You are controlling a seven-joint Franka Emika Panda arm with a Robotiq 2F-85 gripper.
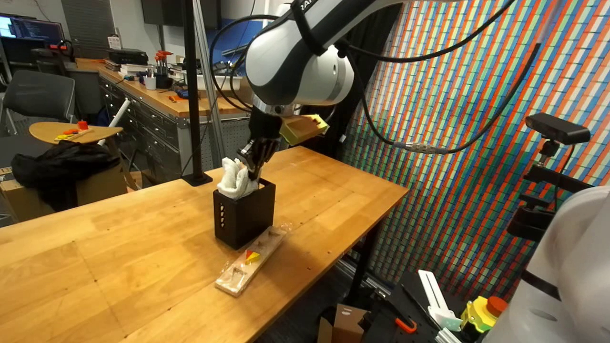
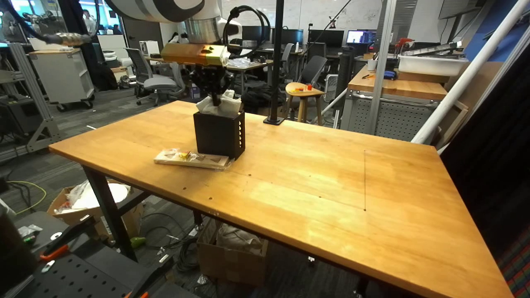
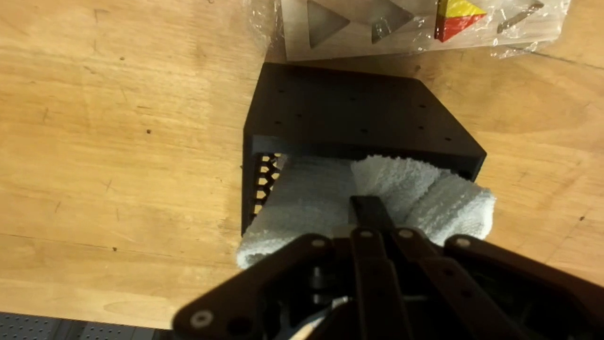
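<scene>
A black open-topped box (image 1: 244, 219) with perforated sides stands on the wooden table. Bunched in its mouth is a white cloth (image 1: 233, 178), part of it sticking up above the rim and, in the wrist view, draping over the edges. My gripper points down over the box opening, its fingertips against the cloth (image 3: 413, 190). The fingers (image 3: 369, 212) are closed together, and no cloth can be made out between them. From exterior view 2 the gripper (image 2: 216, 103) appears at the cloth's top, with the tips partly hidden.
Beside the box lies a plastic-wrapped wooden puzzle board (image 2: 191, 159) with a yellow and red piece. A black post (image 2: 274, 74) rises at the table's edge. Most of the tabletop (image 2: 318, 174) is clear.
</scene>
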